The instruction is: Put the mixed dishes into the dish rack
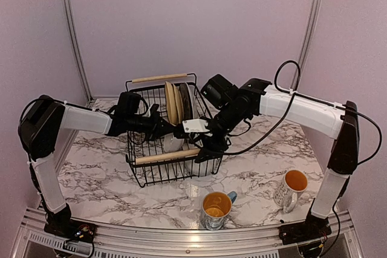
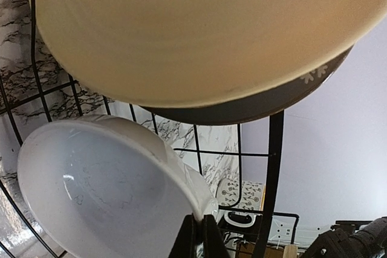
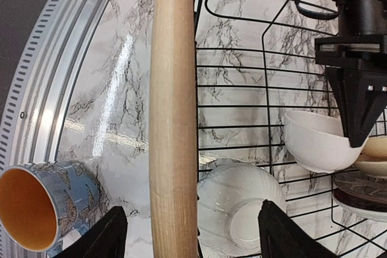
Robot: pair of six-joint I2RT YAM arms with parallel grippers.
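Note:
The wire rack [image 1: 142,173] holds cream plates [image 1: 172,104] and a dark plate [image 2: 242,110] upright. A white bowl [image 2: 97,179] sits tilted among the wires below them; my left gripper is shut at its rim, apparently pinching that thin edge. In the right wrist view the same bowl hangs at the left fingers. My right gripper is open over the front wooden handle [image 3: 172,89], with a translucent white dish [image 3: 242,203] below it in the rack.
A blue mug [image 1: 214,212] with orange interior stands at the front; a white patterned mug [image 1: 287,191] stands at the right. The table's left side is clear.

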